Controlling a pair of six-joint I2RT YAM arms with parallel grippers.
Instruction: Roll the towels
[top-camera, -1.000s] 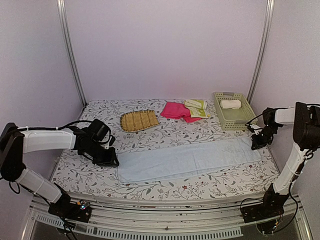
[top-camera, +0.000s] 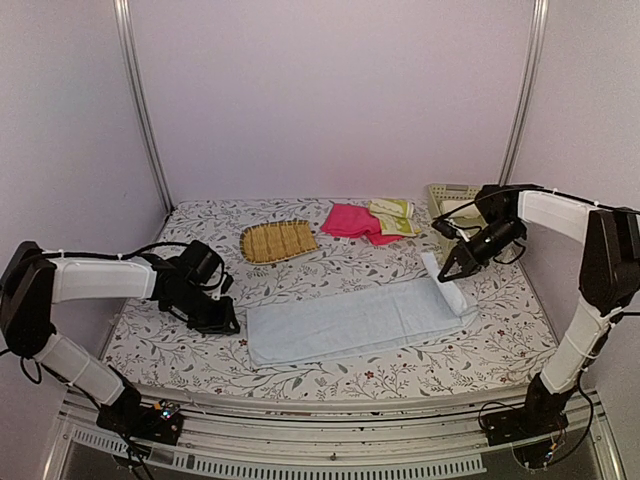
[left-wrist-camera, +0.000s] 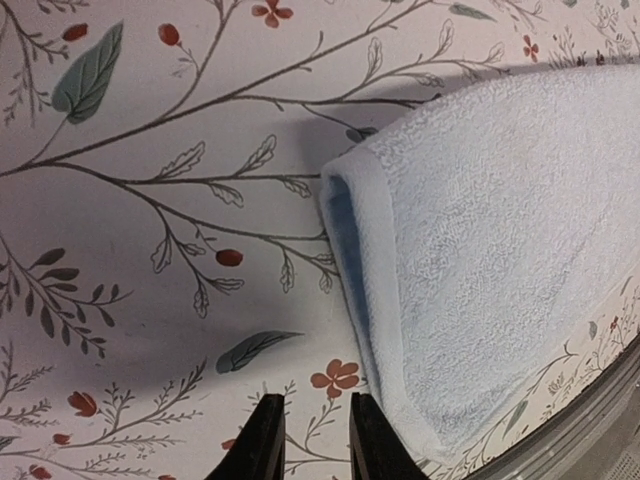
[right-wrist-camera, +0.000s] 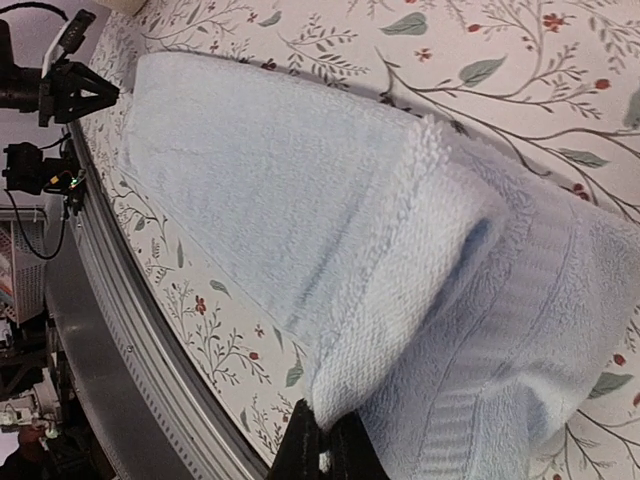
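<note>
A long pale blue towel (top-camera: 340, 320) lies across the table, its right end lifted and folded back toward the left. My right gripper (top-camera: 447, 273) is shut on that end; in the right wrist view the towel's raised edge (right-wrist-camera: 400, 270) runs into the fingertips. At the other end, my left gripper (top-camera: 232, 328) stands just beside the towel's left edge without touching it. Its fingers (left-wrist-camera: 262, 440) are part open with bare tablecloth between them, and the folded left edge of the towel (left-wrist-camera: 375, 270) shows to their right.
A pink cloth (top-camera: 350, 220) and a green-and-white cloth (top-camera: 393, 215) lie at the back. A wicker tray (top-camera: 278, 242) stands to their left. The green basket (top-camera: 455, 191) at the back right is partly hidden by my right arm. Patterned tablecloth in front is clear.
My right gripper has swung left from the table's right side, carrying the towel's right end over. Earlier the towel slid slightly right, away from the left gripper, which has barely moved.
</note>
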